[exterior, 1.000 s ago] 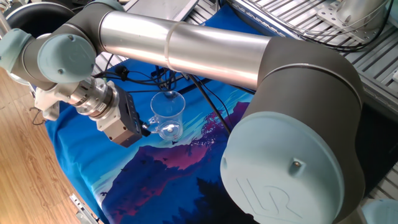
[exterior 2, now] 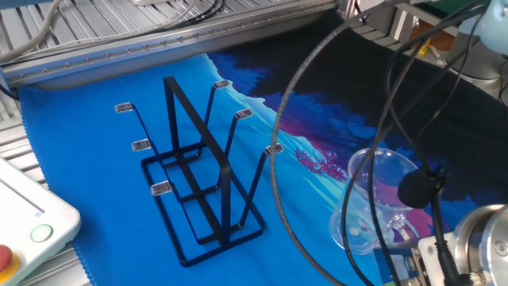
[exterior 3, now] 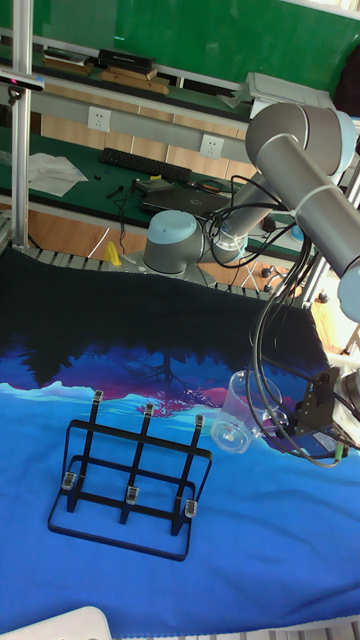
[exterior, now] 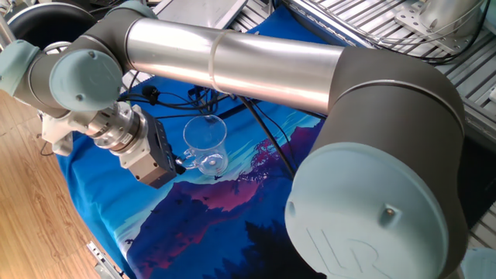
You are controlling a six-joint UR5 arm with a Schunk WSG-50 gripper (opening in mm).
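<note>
A clear cup [exterior: 206, 139] with a side handle is at my gripper [exterior: 183, 162], which looks shut on the handle. The fingertips are small and dark there, and cables partly cover them in the other views. In exterior view 2 the see-through cup [exterior 2: 381, 176] shows behind hanging cables, to the right of a black wire rack [exterior 2: 198, 125]. Exterior view 3 has the cup [exterior 3: 236, 418] tilted, its base towards the rack [exterior 3: 136, 501] and my gripper [exterior 3: 298, 425] on its right. Whether the cup touches the cloth cannot be told.
The rack's upward-slanting arms have clear pads on their ends. A blue printed cloth [exterior 3: 266, 555] covers the table, bare in front of and beside the rack. A white control box with a red button [exterior 2: 6, 258] lies at the left edge. Loose cables [exterior 2: 290, 95] hang near the cup.
The cup has shifted slightly left in exterior view 1, along with a small move of my gripper. The large near arm joint has moved a little to the right.
</note>
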